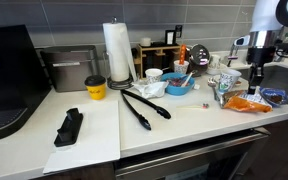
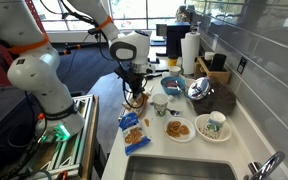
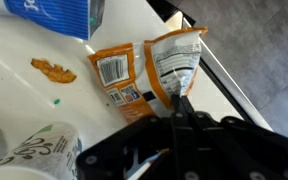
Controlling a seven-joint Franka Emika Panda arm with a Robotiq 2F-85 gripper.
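Note:
An orange-and-white snack packet point(image 3: 144, 75) lies crumpled near the counter's front edge, its print and barcode facing up in the wrist view. My gripper is shut, with its fingertips over the packet's lower part. Whether a fold of the wrapper is pinched between them is hidden. In exterior view 1 the gripper point(image 1: 254, 86) points down just above the orange packet point(image 1: 246, 104). From the other side, the arm point(image 2: 130, 50) partly covers that spot.
A blue packet point(image 3: 59, 12) lies close by, with spilled brown pieces point(image 3: 54, 71) on the counter. A printed paper cup point(image 3: 44, 155) stands beside them. Farther left are a blue bowl point(image 1: 178, 84), tongs point(image 1: 144, 105) and a paper towel roll point(image 1: 118, 55). The sink point(image 2: 169, 168) borders the counter.

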